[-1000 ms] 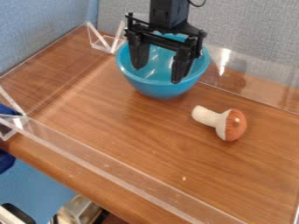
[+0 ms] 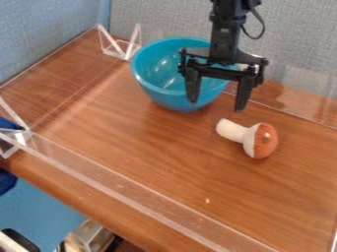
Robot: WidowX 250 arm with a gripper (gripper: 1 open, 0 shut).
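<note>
My black gripper (image 2: 216,94) hangs open at the right part of a turquoise bowl (image 2: 164,88), its two fingers wide apart. I see nothing held between them. A toy mushroom (image 2: 259,140) with a white stem and an orange-red cap lies on its side on the wooden table, to the right of and in front of the bowl.
Clear plastic edging (image 2: 145,196) runs along the table's sides, with clear brackets at the back left and left. A grey wall stands behind. The front and left of the wooden surface (image 2: 171,162) are clear.
My gripper has moved to the right from over the bowl's middle to its right part. The bowl and mushroom look unmoved.
</note>
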